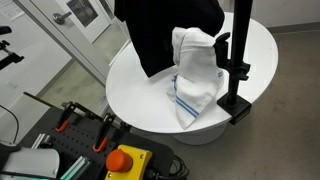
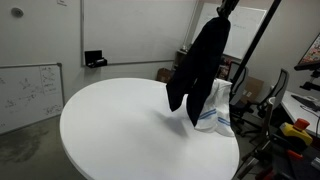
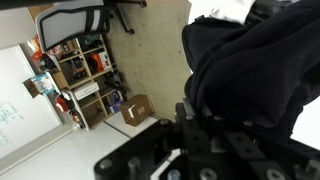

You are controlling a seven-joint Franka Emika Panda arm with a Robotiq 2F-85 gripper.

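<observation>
A black cloth hangs in folds over the white table, its lower end near the tabletop. In the wrist view the same cloth runs into my dark gripper, which is shut on it; the fingertips blend into the fabric. A white towel with blue stripes is draped over a dark support near the table's edge, and its striped end rests on the tabletop. From the other side, the towel shows partly behind the black cloth.
A black upright post with a clamp stands at the table's edge beside the towel. Much of the tabletop is bare. A red button on a yellow box sits in the foreground. Shelves and a cardboard box are farther off.
</observation>
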